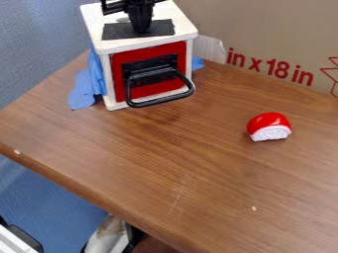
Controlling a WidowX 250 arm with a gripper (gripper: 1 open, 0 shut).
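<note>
A white toy oven [181, 54] with a red front [148, 54] and a black handle stands at the back left of the wooden table [158, 178]. My black gripper [138, 22] reaches in from the top edge of the view, over the dark patch on the oven's top; whether it is open or shut is unclear. A red and white rounded object [268, 125] lies on the table's right side.
A blue cloth [83, 89] lies beside and behind the oven. A cardboard surface [264, 30] closes off the back. The front and middle of the table are clear.
</note>
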